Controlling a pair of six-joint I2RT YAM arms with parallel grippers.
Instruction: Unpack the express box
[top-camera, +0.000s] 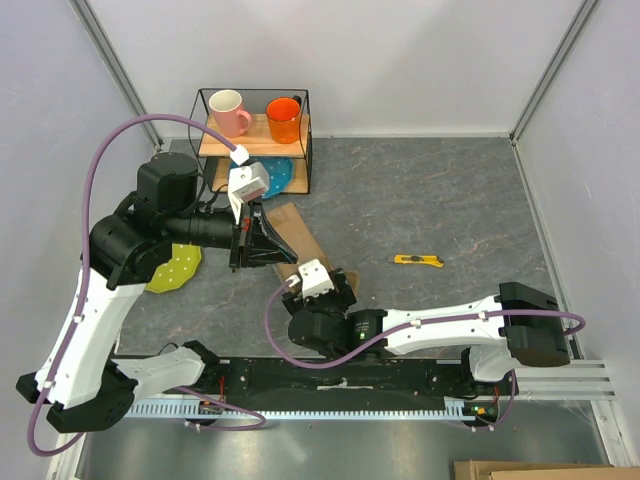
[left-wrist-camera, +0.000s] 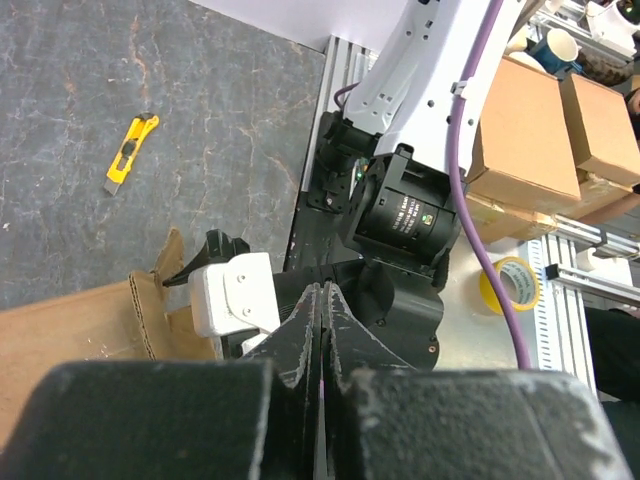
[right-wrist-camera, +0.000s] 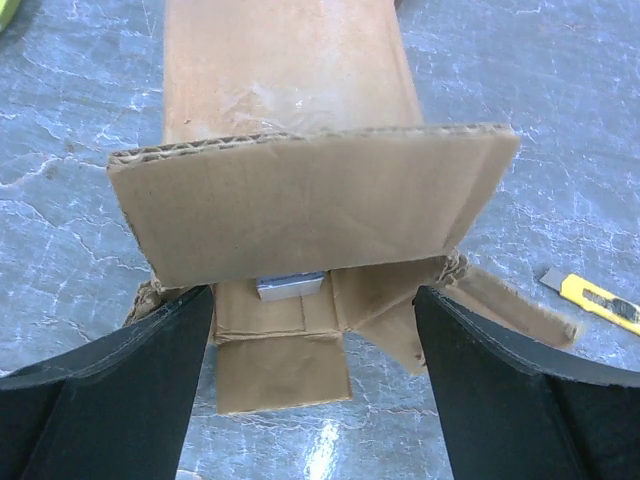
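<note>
A cardboard box (top-camera: 295, 230) lies on the grey floor between the arms; in the right wrist view its raised flap (right-wrist-camera: 310, 205) stands over a small pale block (right-wrist-camera: 290, 288) inside. My left gripper (top-camera: 266, 252) hangs over the box's left part; its fingertips (left-wrist-camera: 322, 300) look shut, with no object clearly visible between them. My right gripper stands low at the box's near end, fingers apart.
A yellow box cutter (top-camera: 418, 260) lies right of the box on clear floor. A yellow plate (top-camera: 172, 270) is at left; a wire shelf (top-camera: 255, 133) with mugs stands at back.
</note>
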